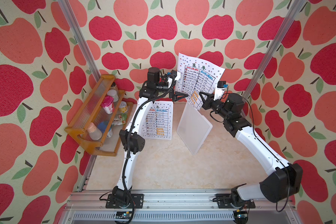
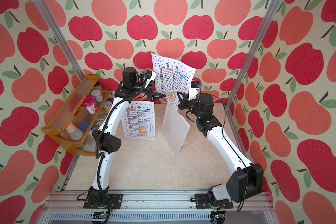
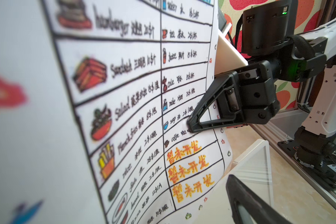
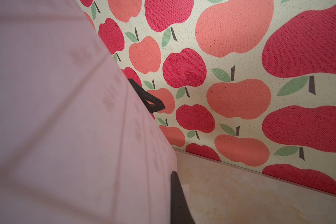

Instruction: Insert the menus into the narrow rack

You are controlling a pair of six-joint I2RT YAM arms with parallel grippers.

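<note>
A curved paper menu (image 1: 192, 74) is up in the air above a white rack (image 1: 193, 128), its lower part near the rack's top. My right gripper (image 1: 204, 96) is shut on this menu's edge, as the left wrist view (image 3: 190, 125) also shows. My left gripper (image 1: 180, 95) stands open just left of the menu, its fingers free of it. A second menu (image 2: 138, 119) stands upright on a white board left of the rack. In the right wrist view the back of the held menu (image 4: 63, 112) fills the left side.
A wooden shelf (image 1: 74, 134) with jars and cups stands at the left. The table's front (image 1: 168, 168) is clear, and the patterned back wall is close behind the held menu.
</note>
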